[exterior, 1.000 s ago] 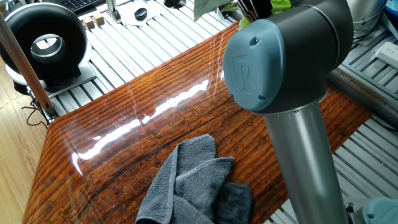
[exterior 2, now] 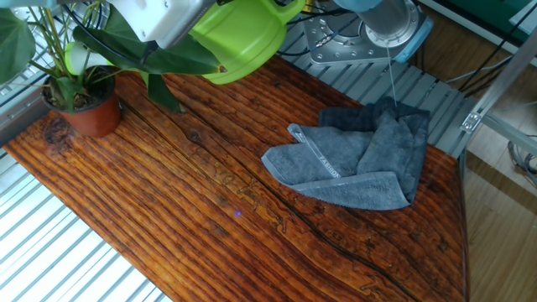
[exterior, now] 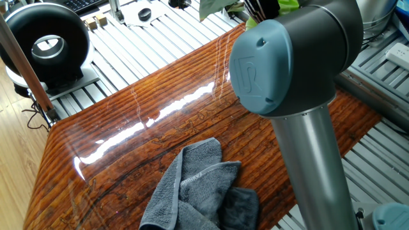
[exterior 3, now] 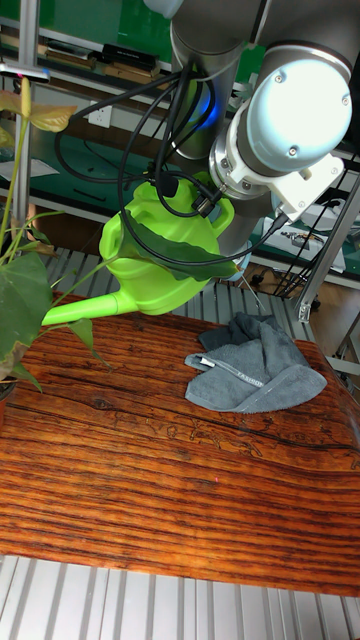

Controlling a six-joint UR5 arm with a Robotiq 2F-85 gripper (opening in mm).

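A bright green watering can is held tilted above the back of the wooden table, its spout pointing left and slightly down towards a potted plant. My gripper is at the can's handle side. Leaf, cables and can hide its fingers, but the tilted, raised can shows it shut on the can. The brown plant pot stands at a table corner in exterior view 2, with a broad leaf in front of the can. In exterior view 1 the arm hides most of the can.
A crumpled grey towel lies on the table near the arm's base. Loose black cables loop around the wrist. A round black device stands beyond the table. Much of the wooden top is bare.
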